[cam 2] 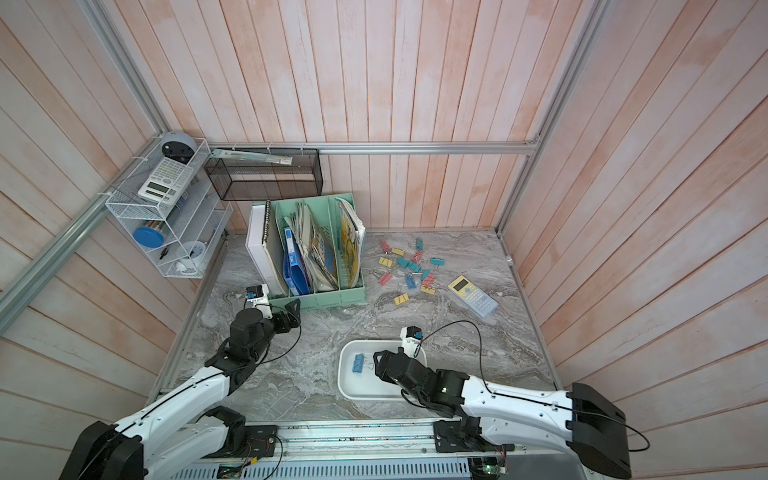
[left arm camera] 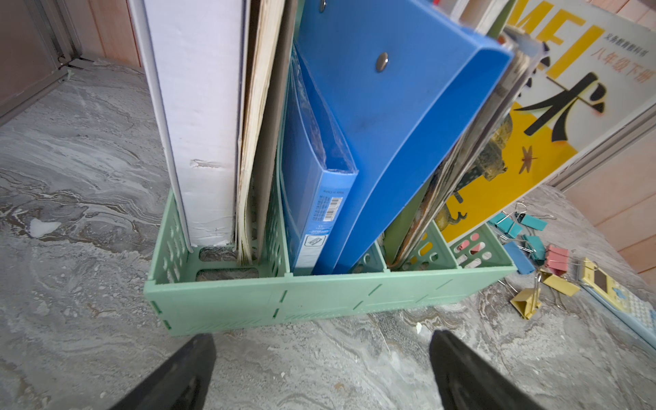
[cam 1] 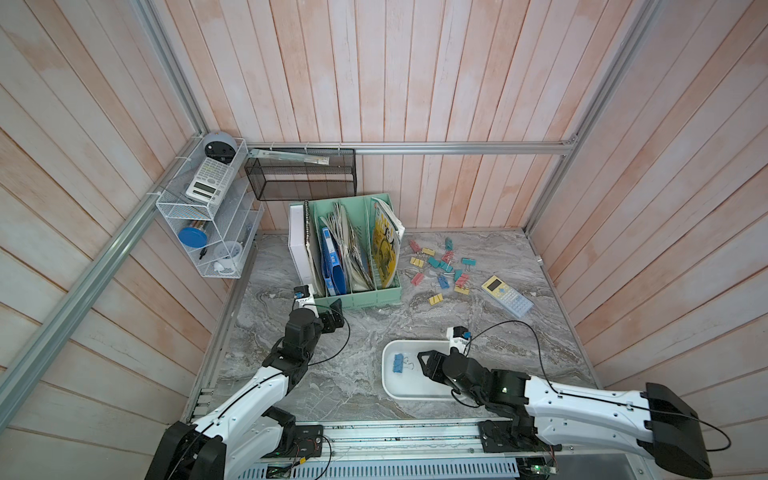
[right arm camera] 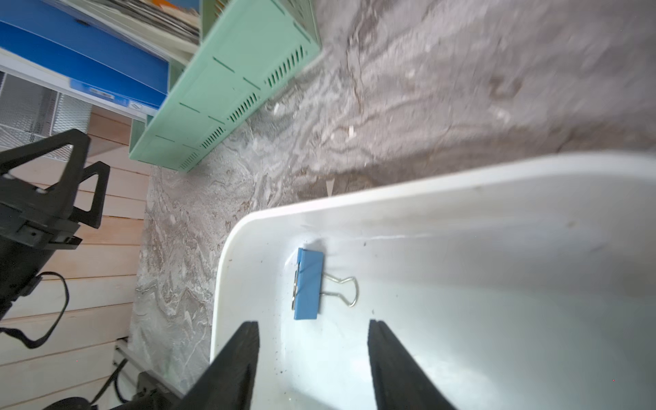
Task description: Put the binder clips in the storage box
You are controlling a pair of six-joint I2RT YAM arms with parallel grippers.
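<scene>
A blue binder clip (right arm camera: 309, 284) lies in the left part of the white storage box (cam 1: 389, 389), its wire handle turned toward the box's middle. Over the box is my right gripper, its fingers parted and empty, with the clip visible beyond the gap. Several red, yellow, teal and blue binder clips (cam 1: 445, 268) are scattered on the table right of the green file holder. My left gripper stands open in front of that holder, nothing between its fingers.
The green file holder (left arm camera: 328, 300), full of folders and books, fills the back left. A yellow-and-blue calculator (cam 1: 507, 296) lies right of the scattered clips. White wire shelves (cam 1: 209, 209) stand at the left wall. Marble tabletop between box and clips is clear.
</scene>
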